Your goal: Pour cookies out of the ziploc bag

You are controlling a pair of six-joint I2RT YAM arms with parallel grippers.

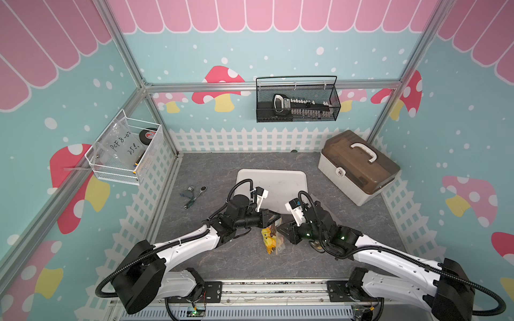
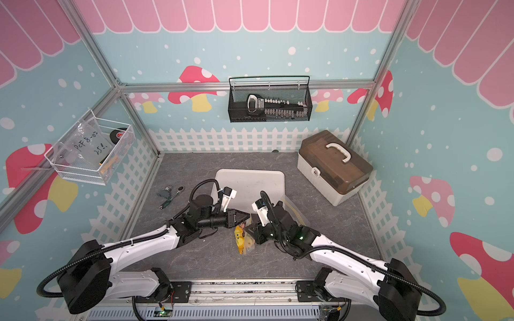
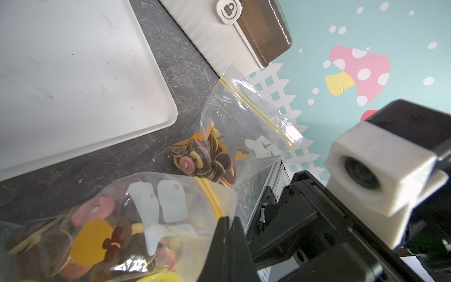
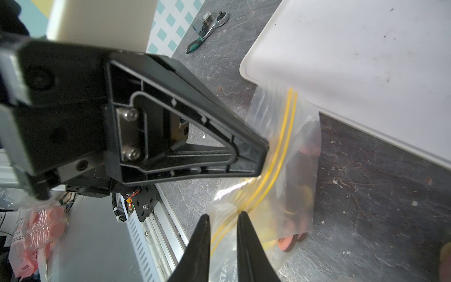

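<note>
A clear ziploc bag (image 3: 101, 235) with yellow zip lines and pink, brown and yellow cookies inside stands between my two grippers, in front of the white tray (image 1: 273, 188). My left gripper is shut on the bag's thin plastic near its zip. In the right wrist view, a left fingertip (image 4: 256, 157) presses against the zip lines of the bag (image 4: 293, 188). My right gripper is at the bag's upper edge, its fingers apart by a small gap with the zip end behind them. Whether plastic lies between them is unclear.
A second ziploc bag (image 3: 249, 127) of cookies lies on the table beyond the first, partly under my right arm. The toolbox (image 1: 359, 165) occupies the back right. A ratchet (image 1: 195, 197) lies at the left. Bare table is in front of the bag.
</note>
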